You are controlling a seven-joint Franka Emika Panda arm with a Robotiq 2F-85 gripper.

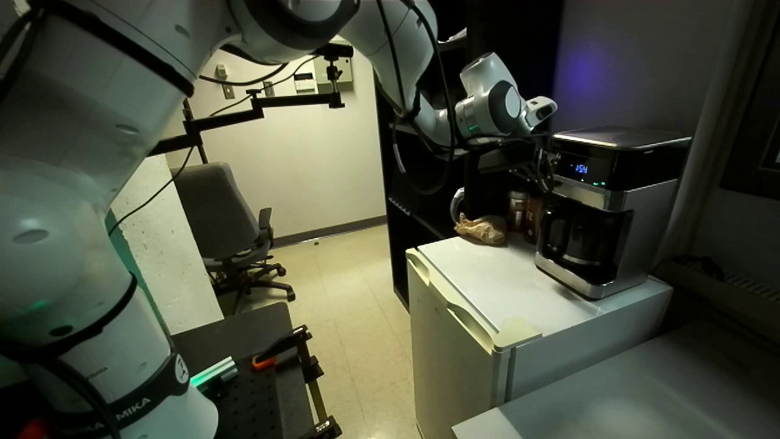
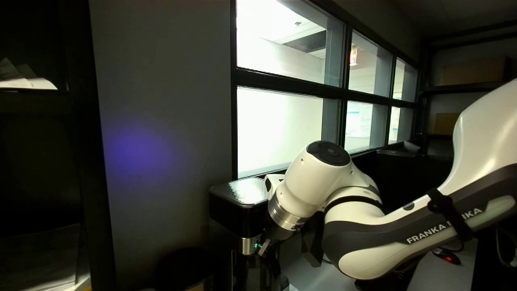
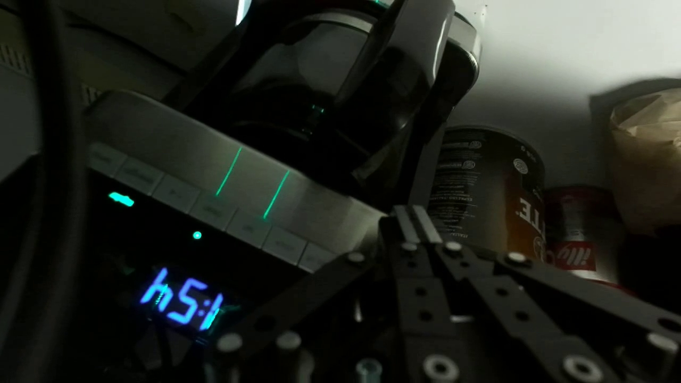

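Note:
A black and silver coffee maker (image 1: 651, 194) stands on the white fridge, its display (image 3: 182, 299) glowing blue. The glass carafe (image 1: 585, 238) is inside it. Below the display in the machine's upright sense runs a row of buttons (image 3: 210, 207) along the silver band. My gripper is shut, with nothing showing between its fingers. In the wrist view its tips lie close to the band's end, beyond the last button. Whether they touch the machine, I cannot tell. In exterior view 2 the hand hides most of the machine's front.
Behind the tips in the wrist view are a dark can (image 3: 485, 188) and a red-labelled can (image 3: 581, 239). A crumpled brown bag (image 1: 482, 229) sits by them on the fridge (image 1: 475, 271). The fridge top's front part is clear. A dark shelf stands behind.

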